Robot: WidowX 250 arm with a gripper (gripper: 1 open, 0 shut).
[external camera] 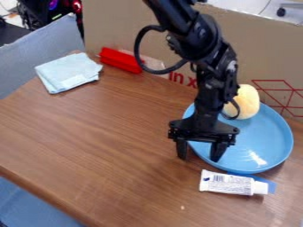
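Observation:
My black gripper (199,152) is low over the left part of a blue plate (263,155), its fingers pointing down at the rim. Only the plate's rim is seen between the open fingers. A pale yellow rounded object (246,100) sits at the back of the plate, partly behind my arm. A white toothpaste tube (231,183) with a blue end lies on the wood just in front of the plate.
At the back left are a folded pale cloth (67,71) and a red object (120,60) beside the cardboard backdrop (124,22). The left and middle of the wooden table (89,137) are clear.

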